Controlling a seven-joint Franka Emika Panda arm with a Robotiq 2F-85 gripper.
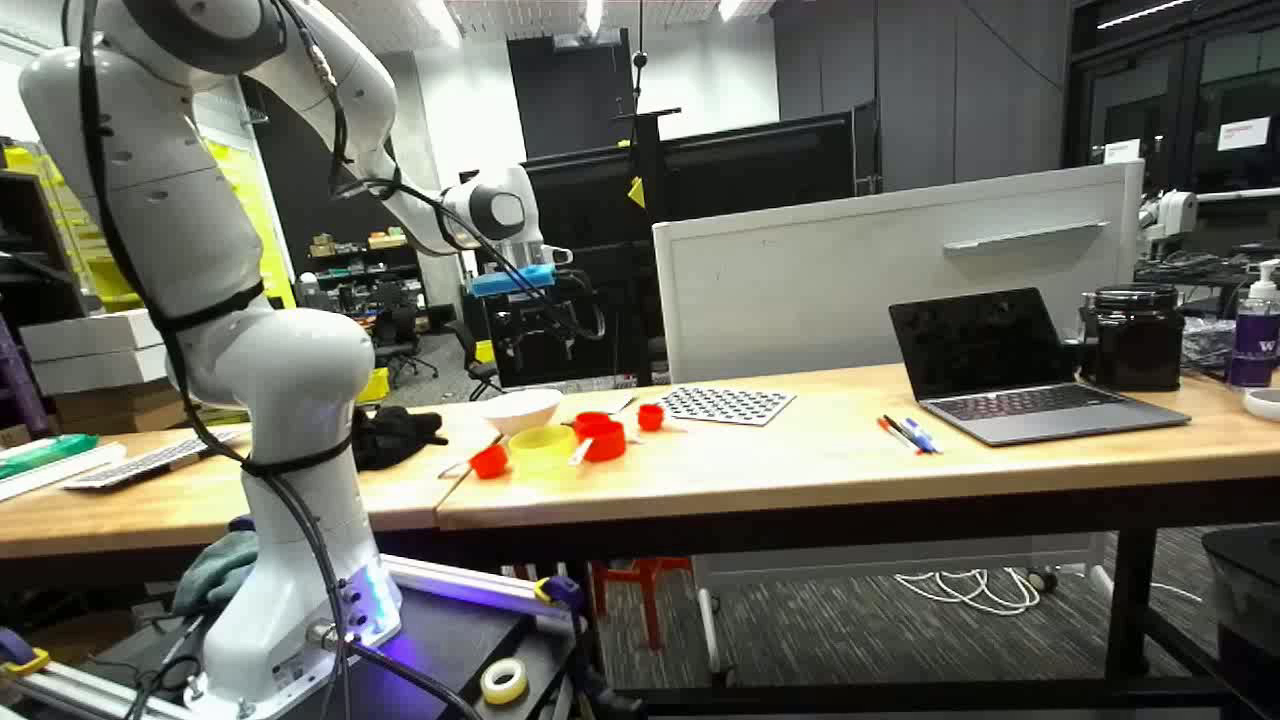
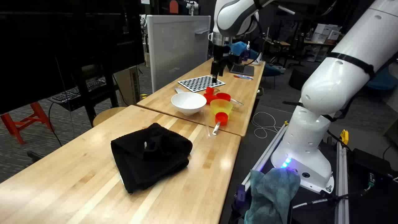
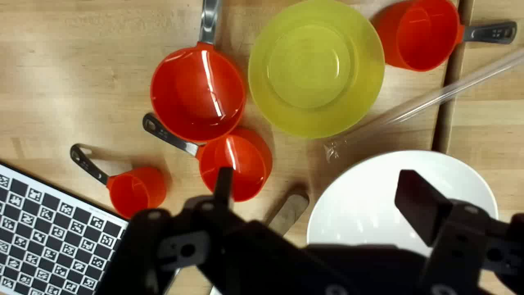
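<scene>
In the wrist view my gripper is open, its black fingers wide apart with nothing held between them. It hangs well above the table in exterior view 1. Below it lie a white bowl, a yellow bowl and several red measuring cups, among them a large one, a middle one touching it, a small one and one by the yellow bowl. A utensil with a wooden-looking handle is partly hidden under the gripper. A clear rod lies between the bowls.
A checkered board lies beyond the cups. Further along are pens and a laptop. A black cloth rests on the nearer table in exterior view 2. A whiteboard stands behind the table; wood before the pens is bare.
</scene>
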